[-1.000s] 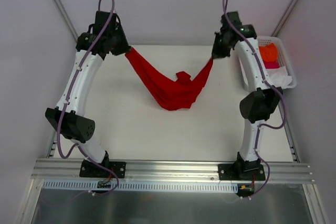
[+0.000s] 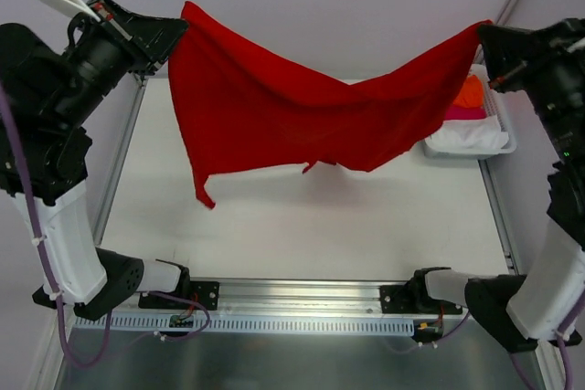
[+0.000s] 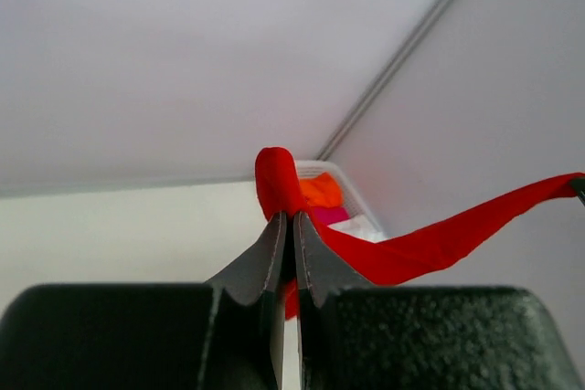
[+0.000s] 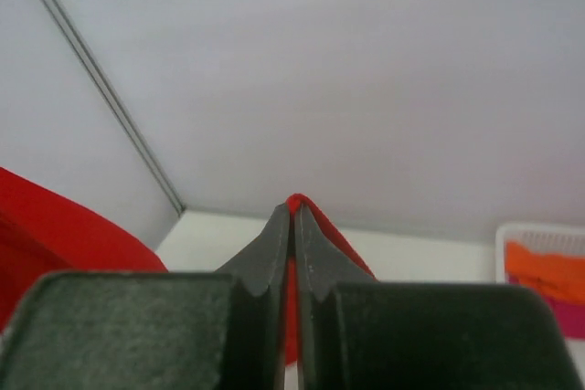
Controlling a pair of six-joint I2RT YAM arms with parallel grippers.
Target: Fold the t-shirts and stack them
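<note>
A red t-shirt [image 2: 302, 116] hangs spread in the air between my two grippers, sagging in the middle, its lower edge loose. At its upper left corner my left gripper [image 2: 178, 32] is shut on the cloth. The opposite corner is pinched by my right gripper [image 2: 486, 36], also shut. In the left wrist view a fold of the shirt [image 3: 277, 175] rises from between the closed fingers. The right wrist view shows a small tip of red cloth [image 4: 297, 201] at the fingertips [image 4: 272, 258].
A white basket [image 2: 505, 116] at the right back of the table holds orange [image 2: 470, 92], magenta and white cloths. Part of it is hidden by the red shirt and right arm. The white tabletop [image 2: 302, 235] below the shirt is clear.
Both grippers have risen toward the top camera and moved apart. The red shirt went from a narrow, sagging strip to a wide spread, its lower part now hanging down.
</note>
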